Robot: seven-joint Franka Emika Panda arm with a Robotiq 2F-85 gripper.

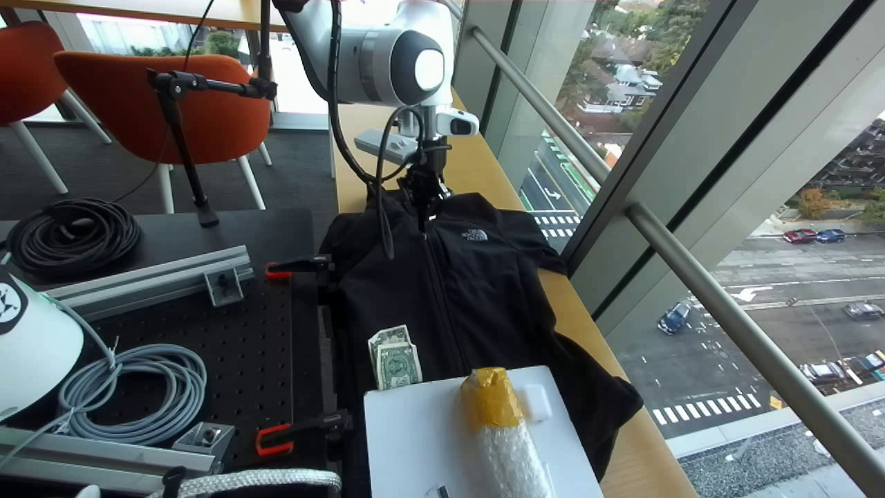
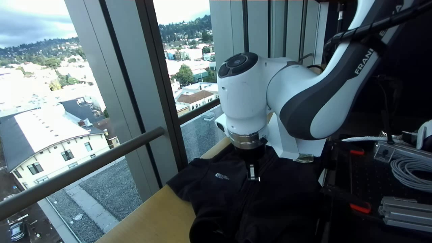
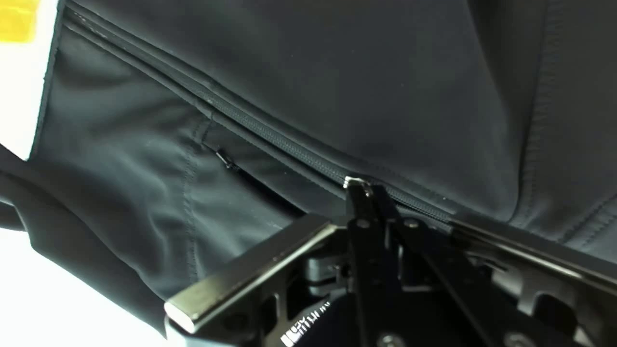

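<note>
A black jacket [image 1: 390, 290] with a white chest logo [image 1: 475, 235] lies spread on the wooden ledge. Its front zipper [image 1: 438, 286] runs down the middle, and the teeth look meshed below the gripper. Near the collar end, my gripper [image 1: 424, 217] points down onto the zipper line. The wrist view has the fingertips of my gripper together right over the zipper [image 3: 277, 139], shut on what seems to be the zipper pull, which the fingers mostly hide. From the other side, the gripper [image 2: 253, 174] meets the fabric beside the logo [image 2: 221, 176].
A white flat object [image 1: 415, 431] with a bubble-wrapped roll [image 1: 498, 423] rests on the jacket's hem, beside dollar bills [image 1: 396, 361]. Clamps [image 1: 290, 270] line the left edge. Window and rail [image 1: 564, 137] bound the right.
</note>
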